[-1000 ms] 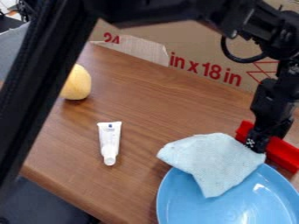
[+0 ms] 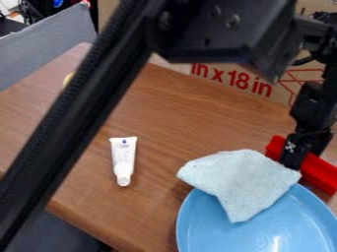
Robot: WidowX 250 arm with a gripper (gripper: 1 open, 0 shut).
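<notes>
My gripper (image 2: 298,148) is low at the right, at the red rectangular block and the edge of a pale cloth (image 2: 235,179); its fingertips are partly hidden, and whether they touch either thing is unclear. The cloth lies over the rim of a blue plate (image 2: 250,236). A white tube (image 2: 124,157) lies on the wooden table (image 2: 145,207) to the left.
A cardboard box (image 2: 231,84) with red print stands along the back. A yellow object (image 2: 67,80) is mostly hidden behind the dark arm. The table's middle is clear; its edge drops away at the lower left.
The upper arm has swung lower across the view, now covering more of the yellow object and the box. The gripper has shifted slightly; cloth, tube and plate look unchanged.
</notes>
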